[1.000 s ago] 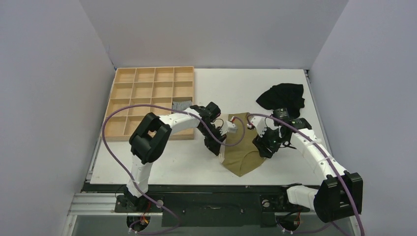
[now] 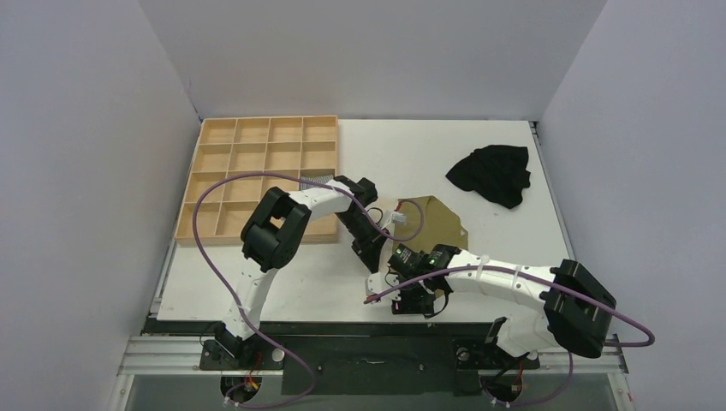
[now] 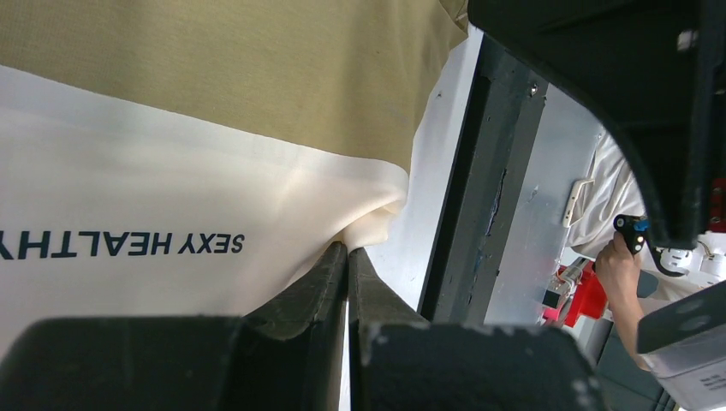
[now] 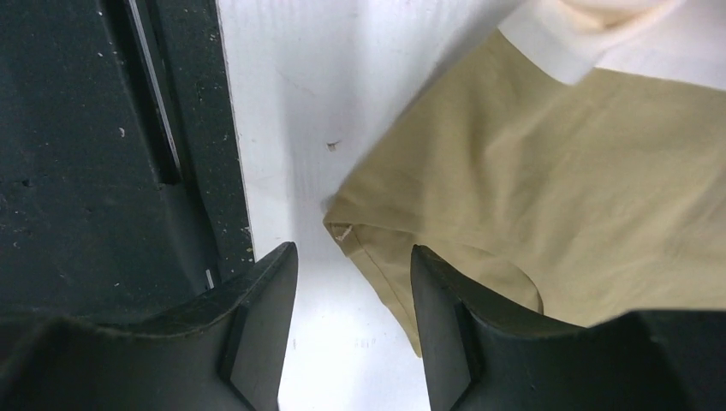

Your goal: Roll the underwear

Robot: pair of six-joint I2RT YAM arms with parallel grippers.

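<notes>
The olive underwear [image 2: 437,218] lies on the white table, its white waistband [image 3: 154,197] printed SEXY HEALTHY along the left side in the top view. My left gripper is shut at the waistband's folded end; whether cloth is between its fingertips is unclear. My right gripper is part open over the near corner [image 4: 342,224] of the underwear, by the table's front edge, with bare table and a cloth edge below its fingers and nothing held.
A wooden compartment tray [image 2: 252,158] with striped cloth in one cell stands at the back left. A black cloth [image 2: 492,173] lies at the back right. The table's dark front edge [image 4: 128,137] is close to my right gripper. The front left of the table is clear.
My right arm has swung from the underwear's right side toward the front and left, over its near corner. My left gripper has shifted slightly toward the front, staying at the waistband.
</notes>
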